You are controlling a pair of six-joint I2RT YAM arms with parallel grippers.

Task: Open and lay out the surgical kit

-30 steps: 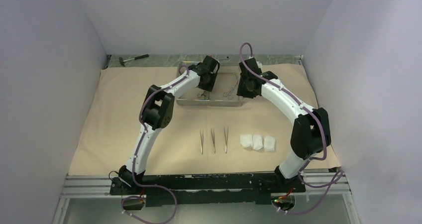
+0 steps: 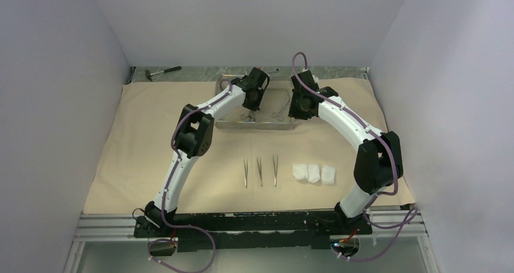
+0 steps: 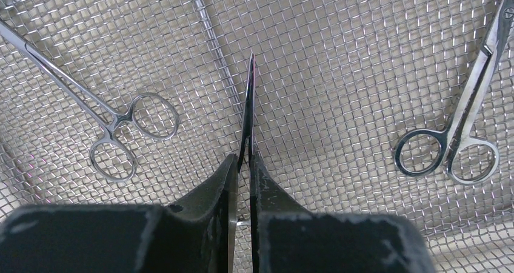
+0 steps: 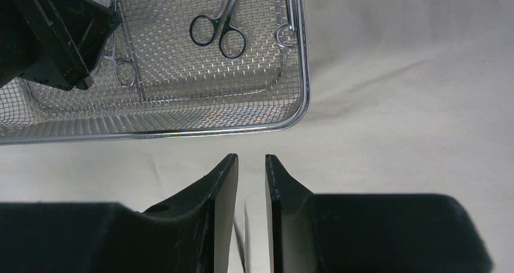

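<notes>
Over the wire mesh tray (image 2: 273, 125), my left gripper is shut on a slim steel instrument (image 3: 248, 103), held point-forward between its fingertips. In the left wrist view, ring-handled forceps (image 3: 113, 127) lie to its left and scissors (image 3: 459, 133) to its right on the mesh. My right gripper hangs part open just outside the tray's near right corner, nothing between its fingertips. Three tweezers (image 2: 260, 170) lie in a row on the beige cloth in front of the tray.
White gauze pads (image 2: 313, 173) lie at the front right of the cloth. A black-handled hammer-like tool (image 2: 163, 71) rests on the back strip at the left. The cloth's left half is otherwise clear.
My left arm has shifted very slightly over the tray. The right arm and the laid-out items look unchanged.
</notes>
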